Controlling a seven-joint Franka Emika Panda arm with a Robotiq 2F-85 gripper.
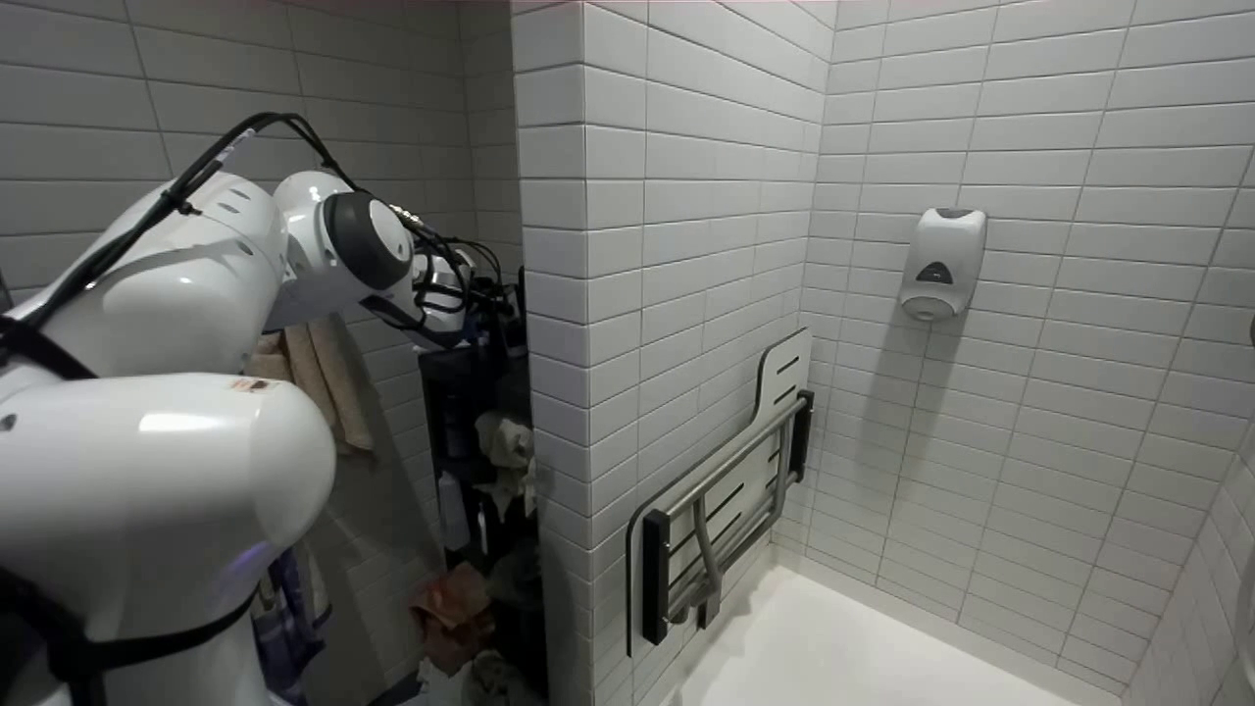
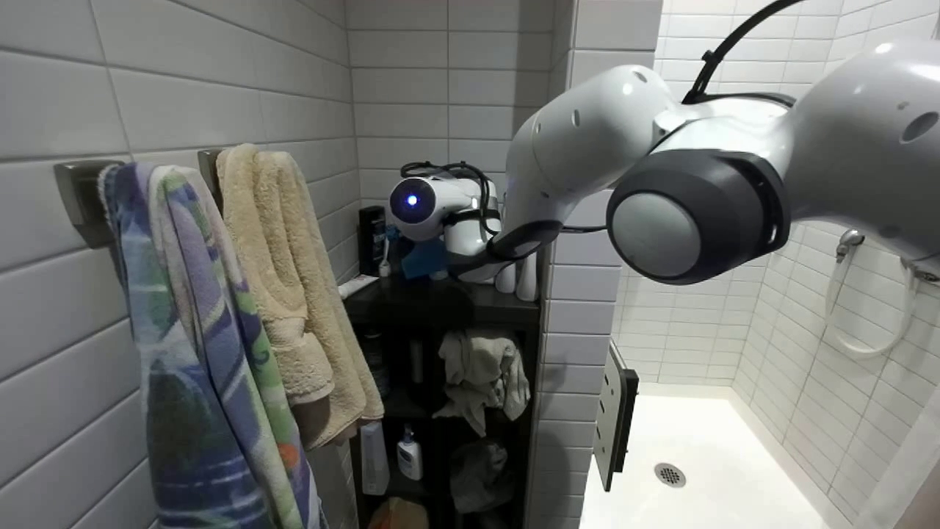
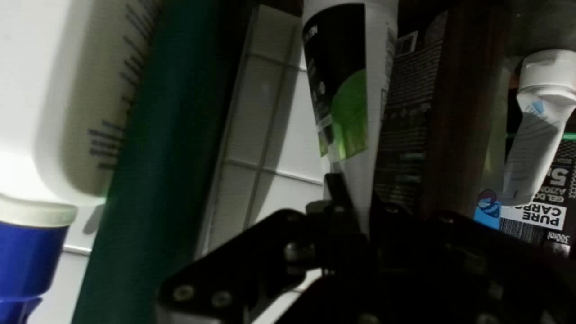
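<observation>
In the wrist view, a white tube (image 3: 348, 92) with a black and green label reaches from the top edge down to my gripper, which is shut on its narrow lower end. The black fingers (image 3: 337, 191) press against the tube, and part of the grip lies in shadow. Both exterior views show the arm stretched over the top of the dark shelf unit (image 2: 493, 310). My fingers and the tube are hidden from those two cameras.
Close around the tube stand a dark printed container (image 3: 402, 135), a green upright object (image 3: 156, 135), a white bottle with a blue cap (image 3: 32, 254) and a white tube (image 3: 532, 140) at right. A tiled wall corner (image 1: 565, 353) rises beside the shelf.
</observation>
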